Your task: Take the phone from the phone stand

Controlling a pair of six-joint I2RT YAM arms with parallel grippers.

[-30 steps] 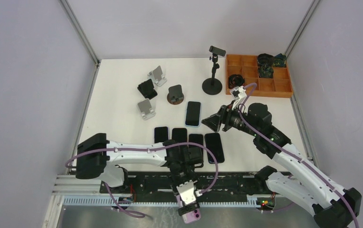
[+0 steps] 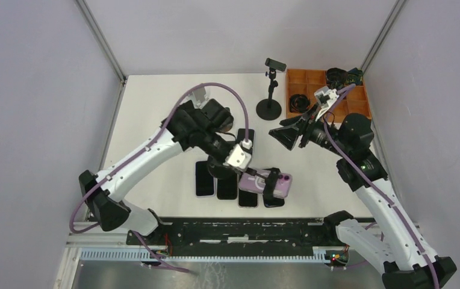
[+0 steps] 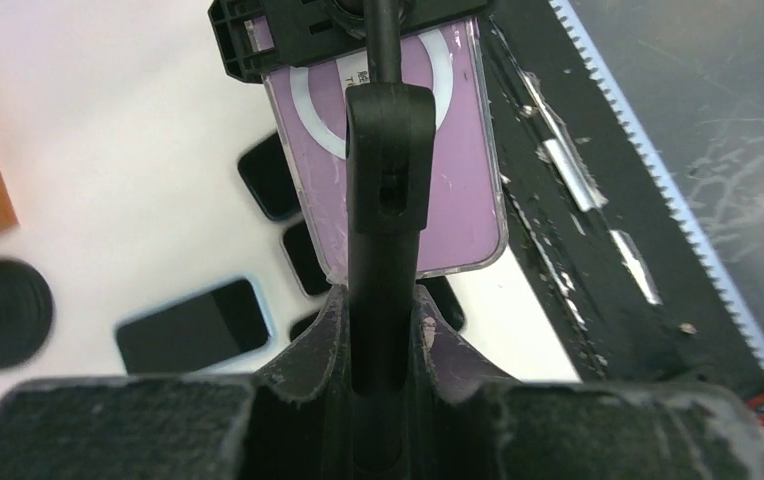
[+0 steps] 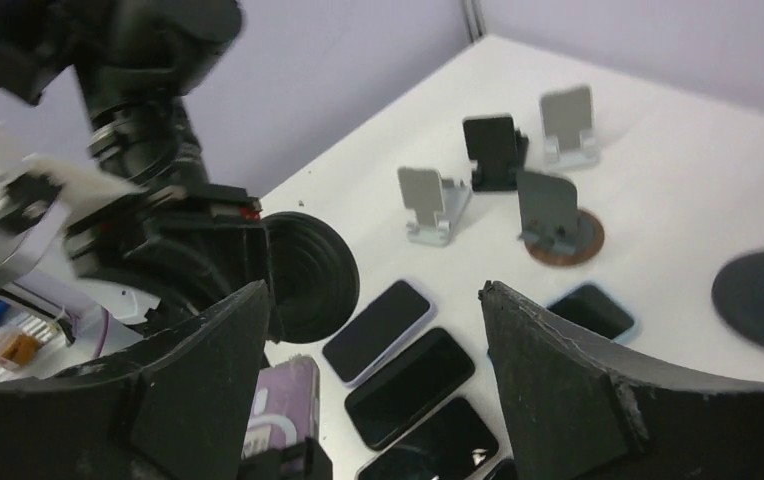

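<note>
My left gripper [image 2: 245, 170] is shut on the black post [image 3: 383, 270] of a phone stand, lifted over the row of phones. A pink phone [image 2: 257, 183] is held in the stand's black clamp [image 3: 258, 45], its back with a white ring facing the left wrist camera. My right gripper [image 2: 291, 133] stands apart, up and right of the held phone, part open with nothing visible between its fingers.
Several phones [image 2: 205, 179] lie on the white table [image 2: 137, 126]. Small phone stands stand at the back left, partly hidden by my left arm. A black camera stand [image 2: 268, 108] and an orange tray [image 2: 354, 105] are at the back.
My left arm has risen and moved from beyond the front edge back over the table, carrying the stand and phone. My right gripper has moved up and to the right.
</note>
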